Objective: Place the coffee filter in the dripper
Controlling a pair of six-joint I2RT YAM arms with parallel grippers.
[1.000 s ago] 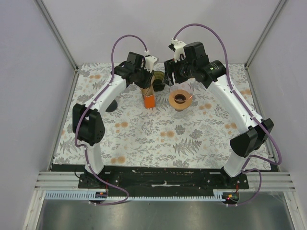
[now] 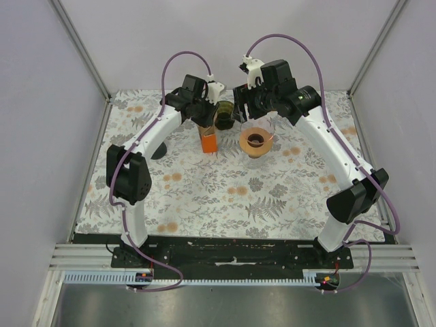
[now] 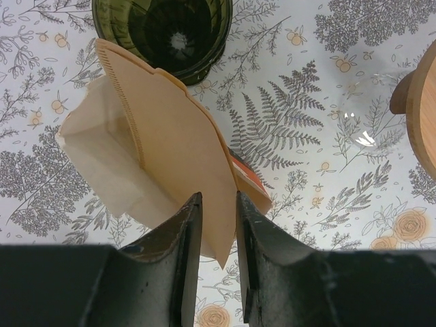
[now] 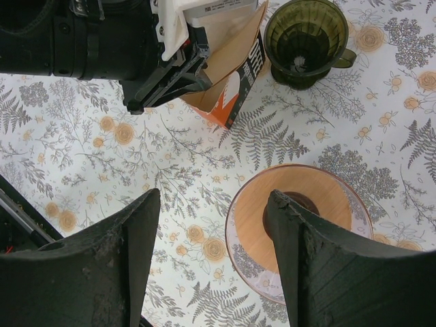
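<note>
An orange box (image 2: 208, 144) (image 4: 226, 105) of coffee filters stands left of centre. My left gripper is partly open over a tan paper filter (image 3: 177, 150) at the box; its tips stand apart at the paper's near edge. My right gripper hangs open above the dripper (image 2: 256, 140) (image 4: 303, 245), a clear cone with a wooden ring, to the right of the box. Its fingers have nothing between them.
A dark green glass cup (image 2: 225, 114) (image 4: 306, 41) stands behind, between box and dripper. A dark round object (image 2: 158, 151) lies at the left. The front of the table is clear.
My left arm has shifted slightly to the right and down in the top view since a second ago, and the orange box slightly left. The right arm has not moved.
</note>
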